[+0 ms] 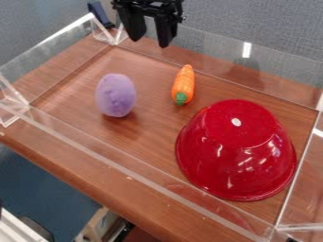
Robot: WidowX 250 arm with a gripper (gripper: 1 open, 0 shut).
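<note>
My black gripper (149,30) hangs at the top centre of the view, its two fingers apart with nothing between them, above the back part of the enclosure. Below it and to the left, a purple egg-shaped plush (116,95) rests on the wooden surface. An orange toy carrot (183,83) with a green end lies to the right of the plush. A large glossy red bowl (236,148), upside down, covers the front right of the surface.
Clear plastic walls (246,52) border the wooden table (151,142) on its sides. Bare wood shows at the back left and between the plush and the bowl.
</note>
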